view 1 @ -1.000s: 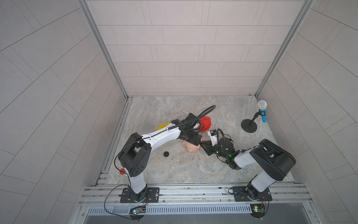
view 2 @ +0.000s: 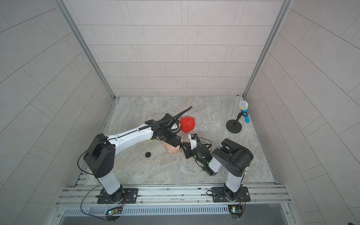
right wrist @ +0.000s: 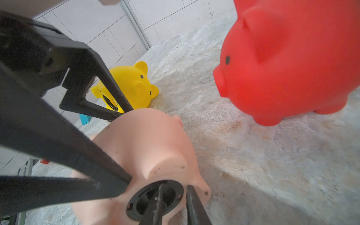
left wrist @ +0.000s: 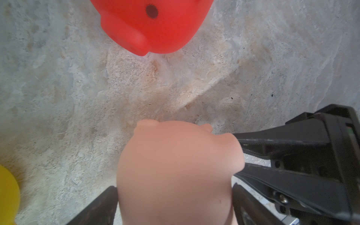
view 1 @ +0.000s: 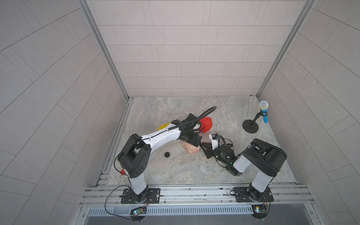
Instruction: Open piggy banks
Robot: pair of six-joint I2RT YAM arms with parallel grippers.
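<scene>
The pink piggy bank lies on its side. In the left wrist view my left gripper has fingers on either side of its body; whether they grip it I cannot tell. In the right wrist view, the pig's black bottom plug faces my right gripper, whose slightly parted fingertips are at that black fitting. The red piggy bank stands upright behind, and the yellow piggy bank lies tilted farther off.
A black disc lies left of the pink pig. A black stand with a blue tube stands at the back right. A small red object is at the front left. The back of the table is mostly clear.
My right arm has shifted and its elbow has swung left since a second ago, with the wrist slightly closer to the front. My left arm is almost unchanged.
</scene>
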